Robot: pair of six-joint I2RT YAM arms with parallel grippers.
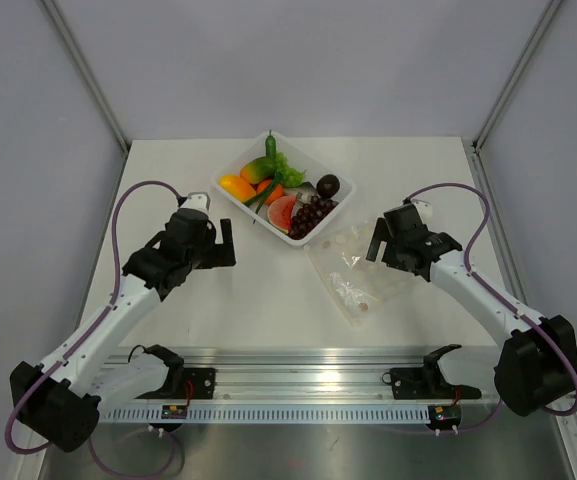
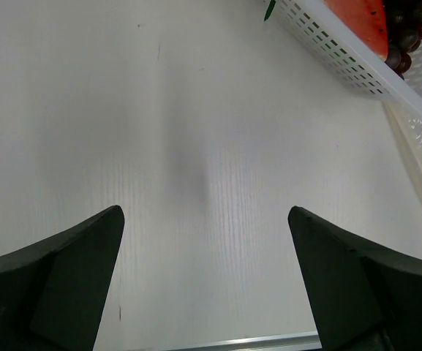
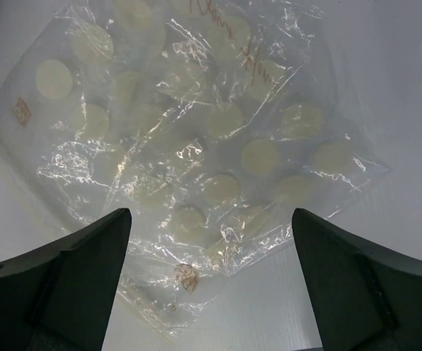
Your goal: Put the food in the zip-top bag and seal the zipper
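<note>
A white perforated basket [image 1: 228,165] at the back middle holds the food: peppers, lettuce, a mango, an orange, a watermelon slice [image 1: 280,211], grapes [image 1: 308,220] and an avocado [image 1: 328,185]. The clear zip bag [image 1: 348,280] lies flat on the right of the table, beside the basket. My left gripper [image 1: 225,242] hangs open over bare table, left of and in front of the basket. My right gripper [image 1: 378,242] is open above the bag, which fills much of the right wrist view [image 3: 218,153]. Both grippers are empty.
The white table [image 1: 168,320] is clear at the front left and middle. Metal rails [image 1: 288,360] run along its front edge, and grey walls stand at the sides and back.
</note>
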